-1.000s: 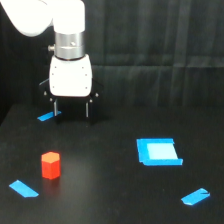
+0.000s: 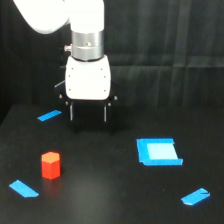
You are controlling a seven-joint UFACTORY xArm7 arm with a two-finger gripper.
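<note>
A red-orange hexagonal prism sits on the dark table at the left in the camera view. My gripper points down above the far left part of the table, behind the prism and to its right. Its two thin dark fingers stand well apart, with nothing visible between them. The fingertips are hard to make out against the black background. A white square framed by blue tape lies to the right of centre.
Loose blue tape strips lie at the front left, front right and far left. Between prism and white square the table is clear. A black curtain hangs behind.
My gripper has moved to the right and perhaps slightly lower, away from the far left tape strip. The prism and the tape have stayed in place.
</note>
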